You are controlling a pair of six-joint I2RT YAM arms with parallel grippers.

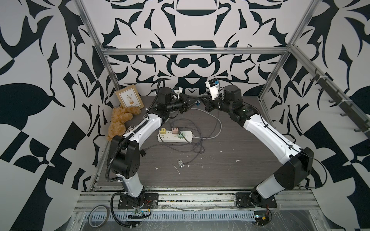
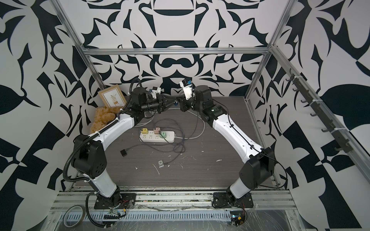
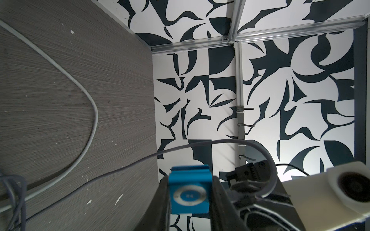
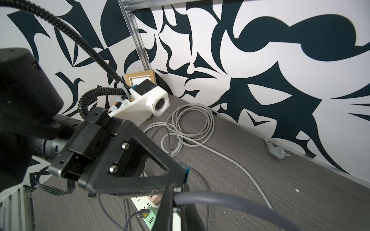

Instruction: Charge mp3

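Note:
My left gripper (image 1: pixel 195 102) is shut on a small blue mp3 player (image 3: pixel 190 194), held well above the table. In the left wrist view, the player's round button pad faces the camera. Just to its right in the top left view, my right gripper (image 1: pixel 205 98) is shut on the end of a grey cable (image 4: pixel 235 204). The two grippers' tips nearly meet. A blue edge of the player shows beyond the left fingers (image 4: pixel 154 181) in the right wrist view. Fingers hide the cable's plug, and I cannot tell whether it touches the player.
A white power strip (image 1: pixel 165 137) with yellow, pink and green plugs lies below, amid tangled grey cables. Nearer the front are a small silver item (image 1: pixel 181 163) and a black one (image 1: pixel 143 152). A teddy bear (image 1: pixel 117 119) and picture frame (image 1: pixel 130 96) occupy the left. The table's right side is open.

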